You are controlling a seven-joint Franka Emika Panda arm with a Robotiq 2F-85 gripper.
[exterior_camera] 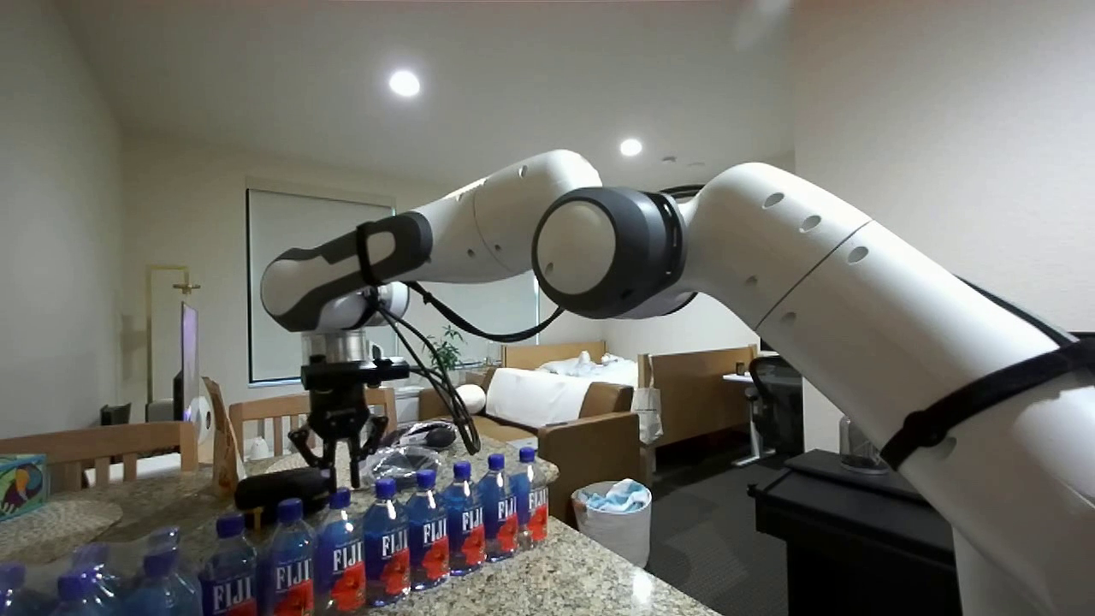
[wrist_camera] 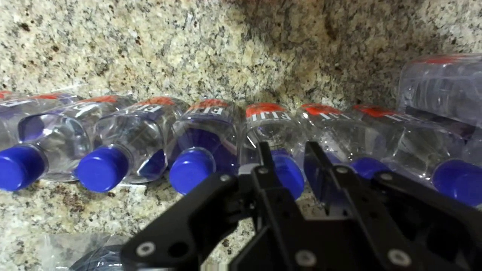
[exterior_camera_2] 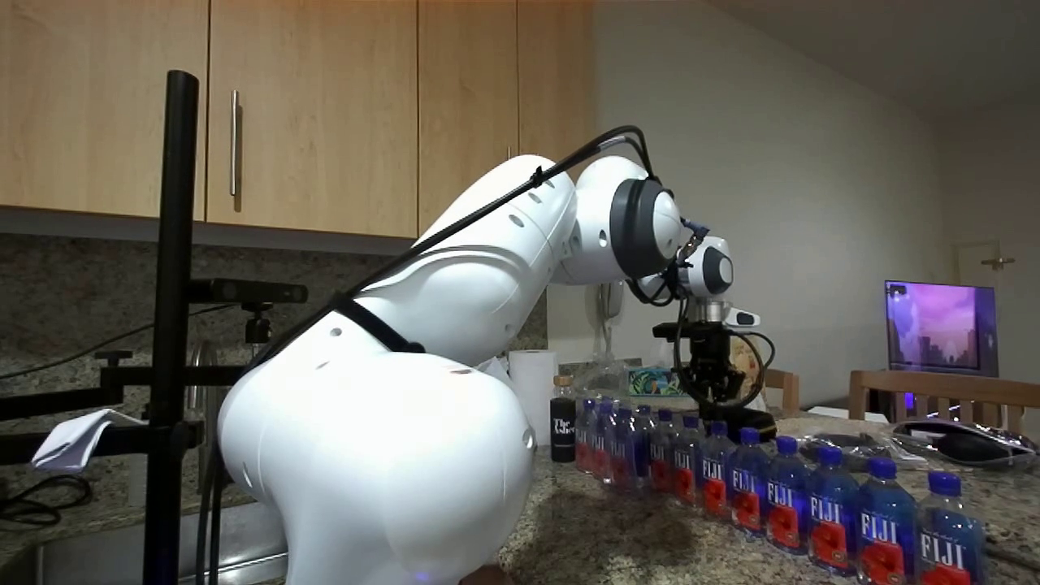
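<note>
Clear Fiji water bottles with blue caps stand upright in a row on the granite counter. My gripper points down over the row, its two black fingers closed in on either side of one bottle's blue cap [wrist_camera: 291,176]. In exterior view 1 that bottle [exterior_camera: 340,554] stands upright in line with its neighbours, the gripper [exterior_camera: 344,477] at its top. The left finger hides part of the cap in the wrist view. In exterior view 2 the bottles partly hide the gripper's lower end.
Neighbouring bottles [wrist_camera: 201,153] stand close on both sides of the fingers. A dark object [exterior_camera: 282,488] lies behind the row, with clear plastic packaging [exterior_camera: 402,464] beyond. Bare counter [wrist_camera: 158,49] lies along one side of the row.
</note>
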